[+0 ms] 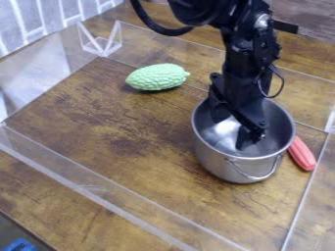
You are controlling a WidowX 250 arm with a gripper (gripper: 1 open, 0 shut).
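My black gripper (240, 123) reaches down from the top centre into a steel pot (236, 162) on the right of the wooden table. Its fingers are inside the pot, dark against the shadowed interior; the fingers look apart, though what lies between them is hard to make out.
A pale green bumpy vegetable (156, 78) lies at the back left of the pot. A red object (300, 152) lies just right of the pot. Clear plastic walls border the table area; the left and front of the table are clear.
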